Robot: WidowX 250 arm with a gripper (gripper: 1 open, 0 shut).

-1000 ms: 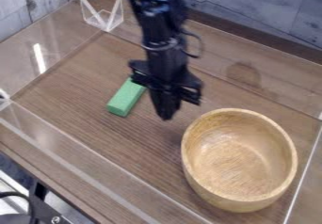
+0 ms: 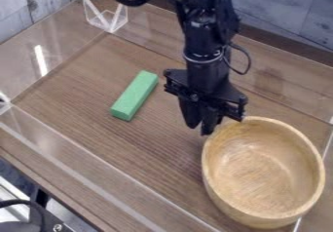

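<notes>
My black gripper (image 2: 209, 115) points down just above the wooden table, at the rear-left rim of a large cream bowl (image 2: 260, 177). Whether its fingers are open or shut is hard to make out, and no object shows clearly in it. A green block (image 2: 135, 95) lies on the table to the left of the gripper, apart from it.
The wooden table (image 2: 92, 148) is clear at the left and front left. A clear plastic piece (image 2: 107, 12) stands at the back left corner. A wall runs along the back, and dark cables show at the bottom left corner.
Since a second ago my gripper has moved right, away from the green block to the bowl's rim. In the last second the bowl has shifted only slightly.
</notes>
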